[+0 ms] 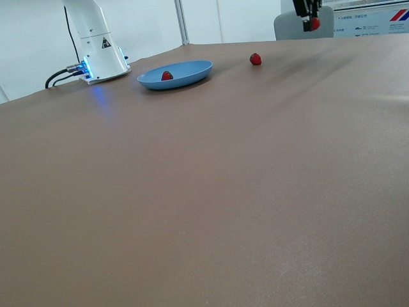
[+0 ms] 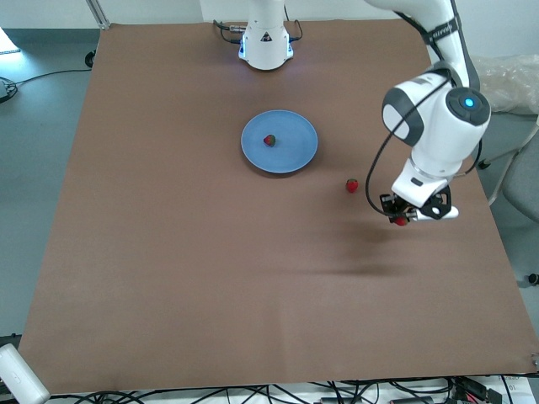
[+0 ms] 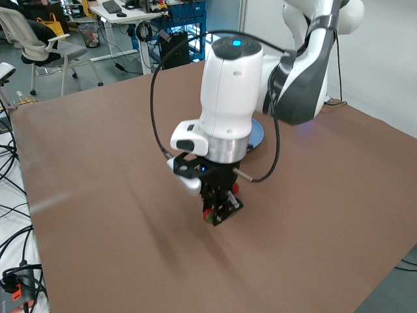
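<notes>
A blue plate (image 2: 296,143) holds one strawberry (image 2: 269,140), also visible on the plate (image 1: 192,70) in the top view. A second strawberry (image 2: 352,185) lies on the brown table to the plate's right. My gripper (image 3: 221,208) is shut on another strawberry (image 1: 315,23), held above the table right of the loose one. In the left view the gripper shows below the wrist.
The white robot base (image 2: 264,46) with cables stands at the back of the table. A chair (image 2: 522,177) is beside the right edge. The middle and front of the table (image 2: 253,278) are clear.
</notes>
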